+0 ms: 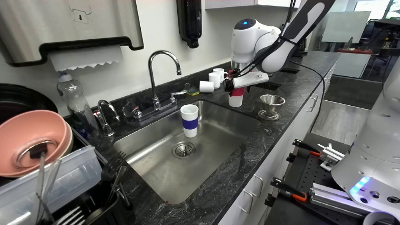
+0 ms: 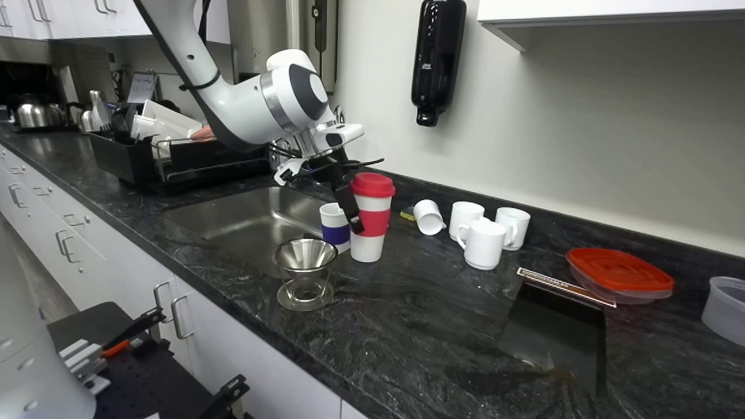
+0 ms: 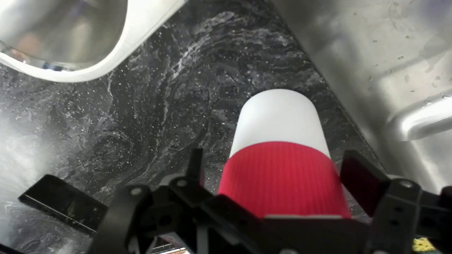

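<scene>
A tall white cup with a red sleeve and red lid (image 2: 373, 184) stands on the dark counter beside the sink. In the wrist view its red sleeve (image 3: 284, 180) lies between the spread fingers of my gripper, with a visible gap on the left side. My gripper is open around the cup; the right finger (image 3: 360, 177) is closer to the sleeve than the left one. In exterior view 1 the gripper hides much of the cup's upper part. A white cup with a blue sleeve (image 1: 189, 123) stands upright inside the sink (image 1: 165, 180).
A metal dripper on a stand (image 1: 270, 106) sits near the counter's front edge, close to the red-sleeved cup. White mugs (image 2: 483, 243), one on its side, are by the wall. A red-lidded container (image 2: 620, 269) and a dark tray (image 2: 555, 335) lie farther along.
</scene>
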